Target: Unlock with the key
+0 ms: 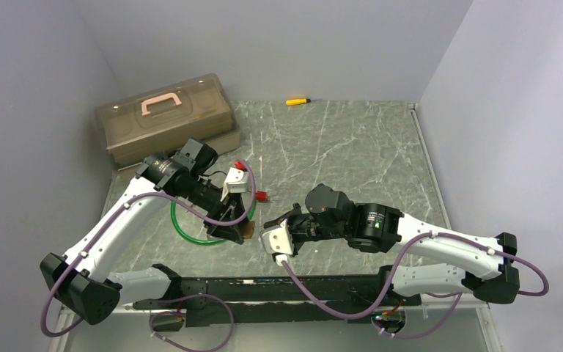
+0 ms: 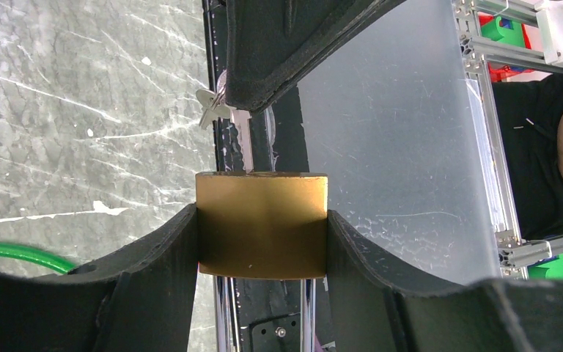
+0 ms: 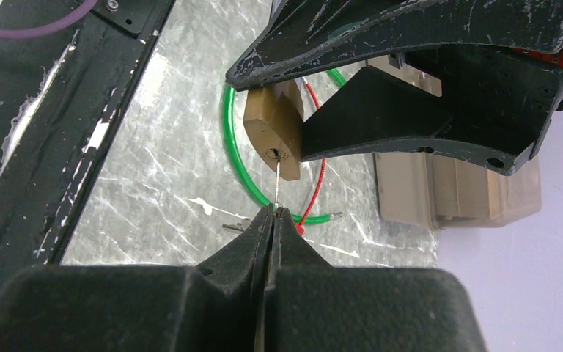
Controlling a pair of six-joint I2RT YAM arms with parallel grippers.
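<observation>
A brass padlock (image 2: 262, 227) is clamped between the fingers of my left gripper, above the table. Its underside with the keyhole faces my right gripper, which is shut on a thin key (image 3: 277, 187). The key's blade points at the keyhole and its tip touches or nearly touches it; how far in it is, I cannot tell. In the top view both grippers (image 1: 245, 229) meet low over the front middle of the table.
A translucent toolbox (image 1: 168, 125) stands at back left. A yellow screwdriver (image 1: 297, 102) lies at the back. A green loop (image 3: 238, 158) and red cord (image 3: 319, 180) lie below the grippers. The right side of the table (image 1: 381, 154) is clear.
</observation>
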